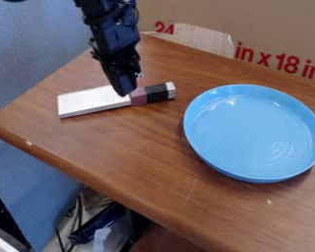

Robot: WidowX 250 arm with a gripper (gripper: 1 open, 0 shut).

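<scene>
My black gripper (122, 81) is low over a long bar lying on the wooden table. The bar has a white part (88, 101) on the left and a pink and black end (153, 94) on the right. My fingertips are at or just above the bar's upper edge, near the middle. I cannot tell whether they touch it or how far apart they are.
A light blue plate (252, 133) takes up the table's right side. A cardboard box (246, 25) stands along the back. The table's front left is clear; its left edge (16, 138) drops to cables and clutter below.
</scene>
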